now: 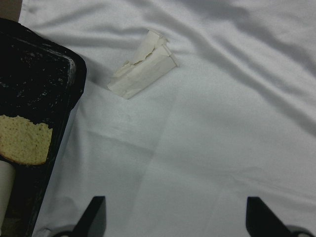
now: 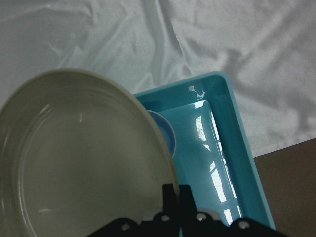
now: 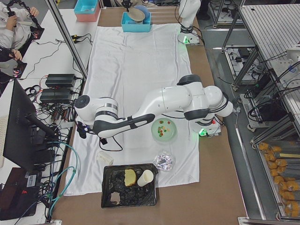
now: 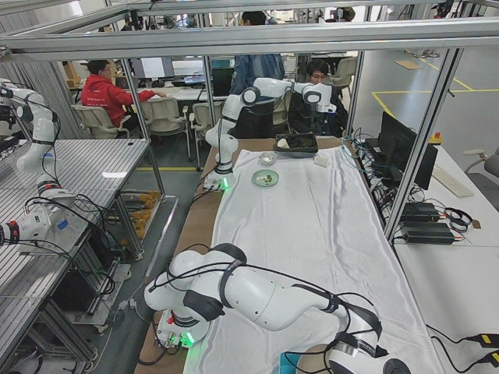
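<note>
My right gripper is shut on the rim of a cream plate (image 2: 84, 163), lifted over a blue bin (image 2: 227, 118) with a blue dish (image 2: 163, 131) inside. My left gripper is open over the white cloth, nothing between its fingers, beside a black tray (image 1: 44, 59) holding a bread slice (image 1: 24, 140) and a white cylinder (image 1: 5, 190). A crumpled pale paper piece (image 1: 140, 66) lies near the tray. A green plate (image 3: 164, 136) with small colored pieces and a crinkled silvery packet (image 3: 164, 161) lie to the side.
The middle of the white cloth (image 3: 131, 56) is clear. A monitor (image 3: 21, 131), power units and cables crowd the adjoining desk. Metal frame posts stand along the table's sides.
</note>
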